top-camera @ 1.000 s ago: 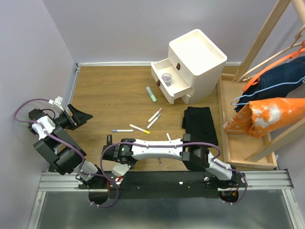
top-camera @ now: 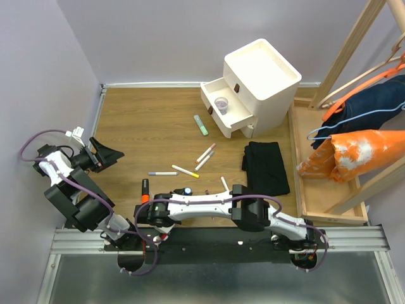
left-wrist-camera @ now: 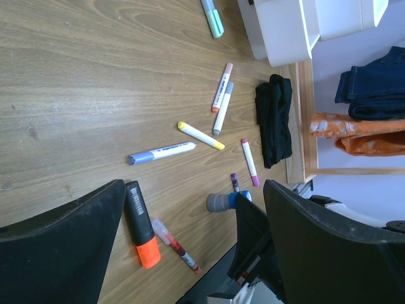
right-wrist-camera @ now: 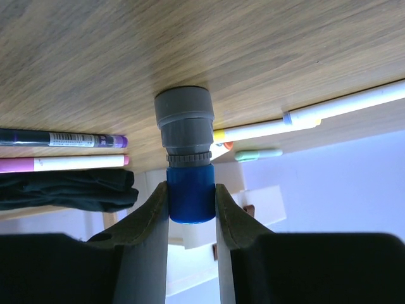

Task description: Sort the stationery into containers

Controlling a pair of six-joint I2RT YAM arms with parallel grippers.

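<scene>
My right gripper is shut on the blue end of a grey-and-blue cylinder [right-wrist-camera: 185, 126], which points out over the wooden table. From above, only its blue tip [top-camera: 187, 191] peeks past the arm, and the fingers there are hidden. Open and empty, my left gripper [top-camera: 106, 156] hangs at the table's left side. Loose pens lie about: a black marker with orange end [left-wrist-camera: 140, 225], a red pen [left-wrist-camera: 176, 246], a blue-capped pen [left-wrist-camera: 162, 153], a yellow-capped one [left-wrist-camera: 201, 135], a pink-capped one [left-wrist-camera: 250, 162], a purple-ended one [right-wrist-camera: 63, 139] and a green one [top-camera: 200, 125].
A white drawer unit [top-camera: 262, 66] stands at the back, one drawer [top-camera: 218, 88] pulled out with a clear cup [top-camera: 221, 104] inside. Folded black cloth [top-camera: 266, 168] lies at right, beside a wooden clothes rack [top-camera: 300, 171]. The table's back left is bare.
The right arm has shifted slightly toward the front of the table. The marker's orange end and the cylinder's blue tip now show beside it. My left arm has risen a little.
</scene>
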